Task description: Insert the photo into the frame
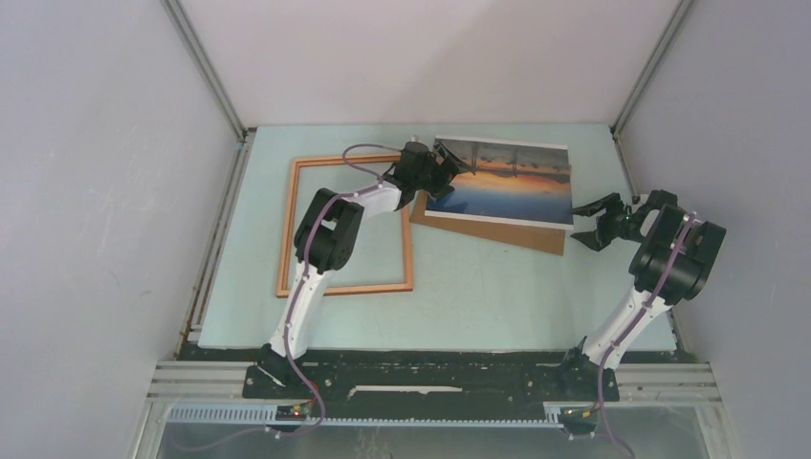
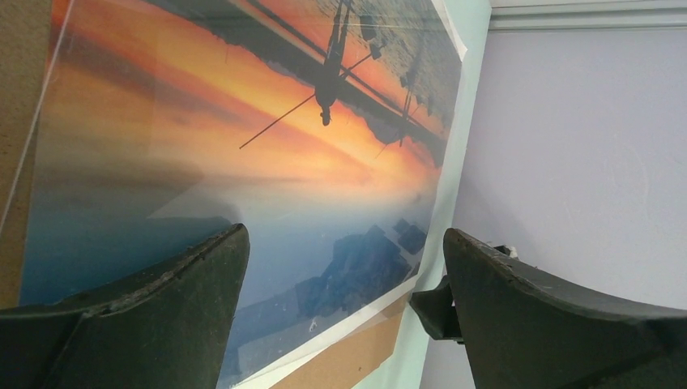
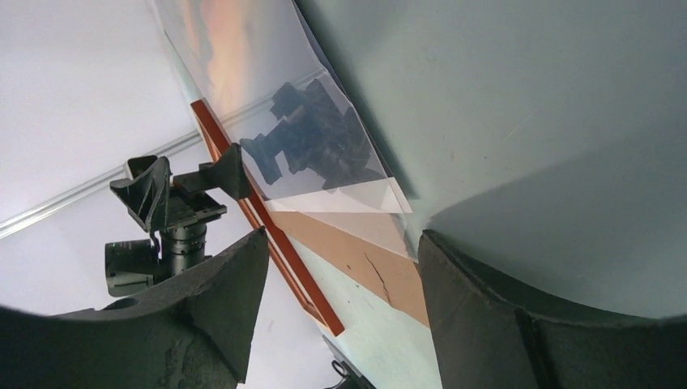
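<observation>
The sunset photo lies with a clear sheet on a brown board at the back centre. My left gripper is open over the photo's left part; its fingertips show nothing held between them. My right gripper is part open just beyond the photo's right end, with the photo's white corner and the board between and beyond its fingers in the right wrist view. The empty wooden frame lies at the left, partly under the left arm.
Pale table surface is clear in front of the board. Walls bound the table at the back and both sides, with the right arm close to the right wall.
</observation>
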